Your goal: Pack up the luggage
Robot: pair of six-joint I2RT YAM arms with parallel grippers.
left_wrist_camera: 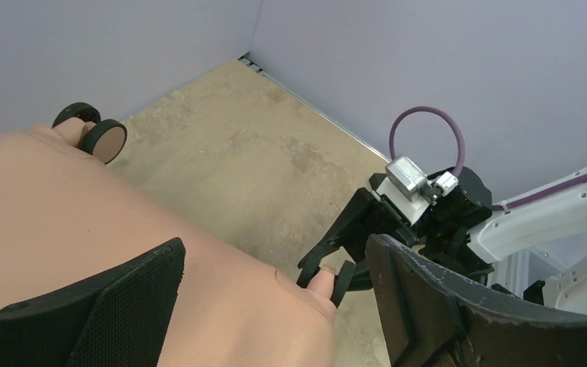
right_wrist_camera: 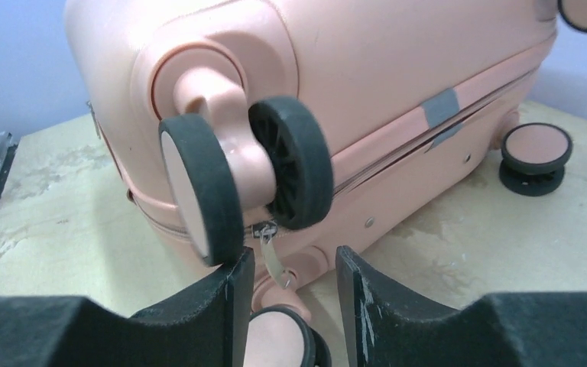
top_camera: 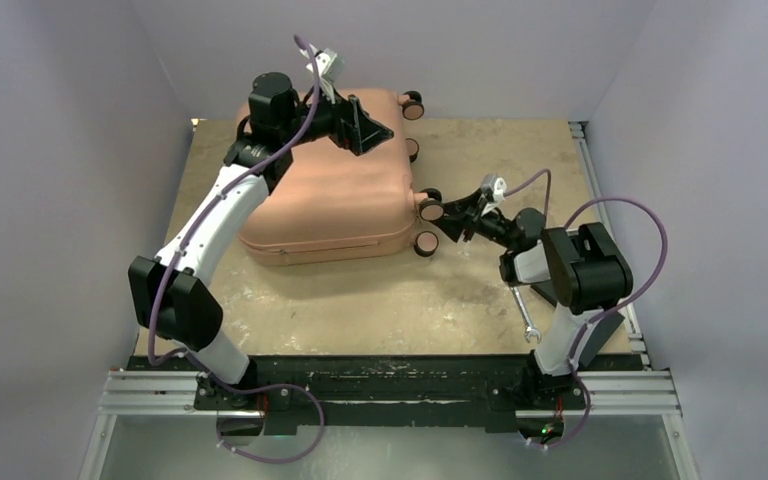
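A closed pink suitcase (top_camera: 330, 200) lies flat on the table, its wheels pointing right. Above its top, toward the back right, hangs my left gripper (top_camera: 365, 135), open and empty; its dark fingers (left_wrist_camera: 122, 313) frame the suitcase's top in the left wrist view. Beside the near-right corner wheels (top_camera: 430, 208) is my right gripper (top_camera: 446, 232). It is open, its fingertips (right_wrist_camera: 242, 267) spread apart. A zipper pull tab (right_wrist_camera: 273, 260) hangs below the corner wheel and shows in the gap between those fingers; whether it is actually between them or beyond, I cannot tell.
Two corner wheels (right_wrist_camera: 244, 168) stick out close above the right gripper, and a lower wheel (right_wrist_camera: 279, 340) sits below. A wrench (top_camera: 526, 315) lies near the right arm's base. Free table surface (top_camera: 510, 150) stretches behind the right gripper and in front of the suitcase.
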